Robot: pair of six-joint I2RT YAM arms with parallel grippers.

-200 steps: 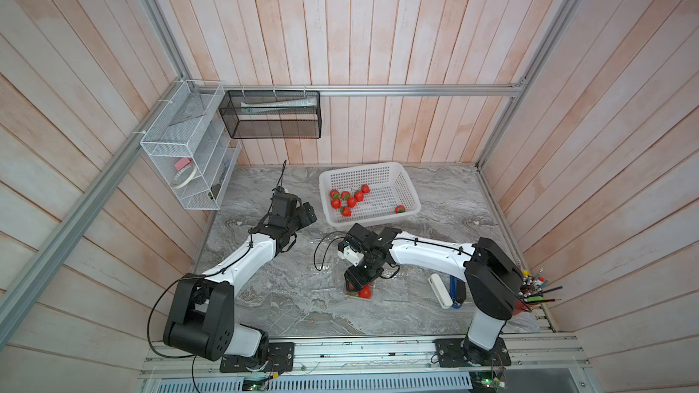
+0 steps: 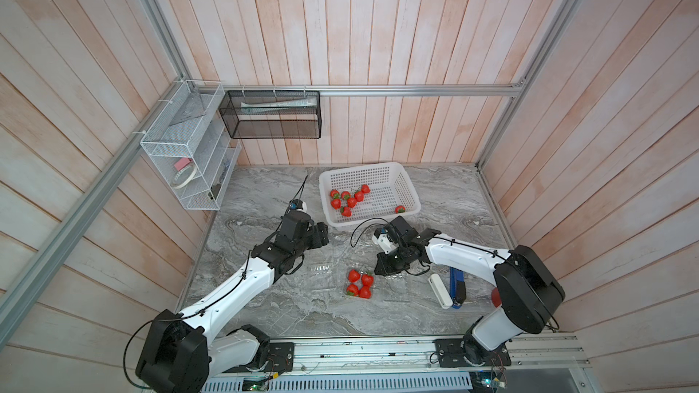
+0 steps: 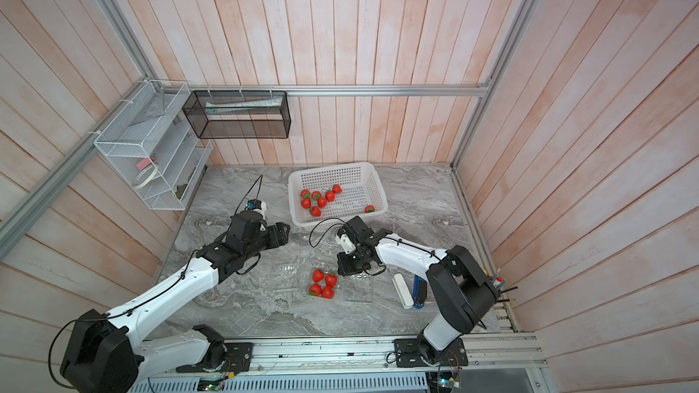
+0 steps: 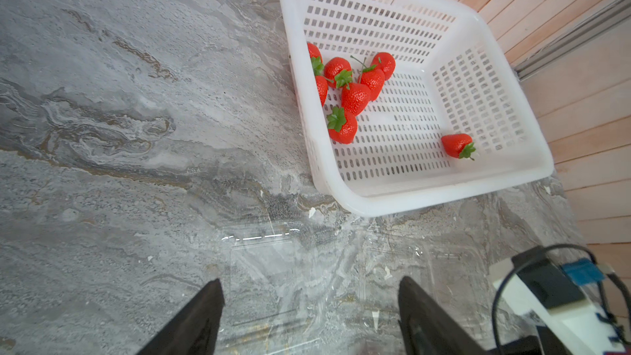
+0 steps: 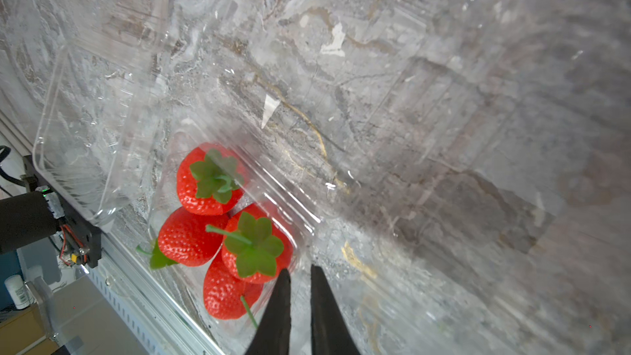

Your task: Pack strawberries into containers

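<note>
Four-sided and see-through, a clear container (image 5: 309,226) holds several red strawberries (image 2: 359,284) on the front of the table. Just to its right, my right gripper (image 2: 380,269) has its fingers (image 5: 281,309) nearly together. Nothing shows in their narrow gap, though clear plastic could be hard to see there. My left gripper is open with nothing between its fingers, in front of the white basket (image 4: 433,197). In that basket lie several strawberries (image 4: 355,97), grouped at the left, and one strawberry (image 4: 456,145) alone at the right.
More clear plastic, empty, lies left of the filled container; the left wrist view shows its faint outline (image 4: 263,238). Clear plastic (image 5: 420,92) also spans the right wrist view, blurred. A white object (image 2: 440,291) and a blue tool (image 2: 456,287) lie at the right.
My right gripper has moved right and a little up in the view, off the filled container, so its strawberries show. My left gripper has come slightly forward and right, nearer the table's middle.
</note>
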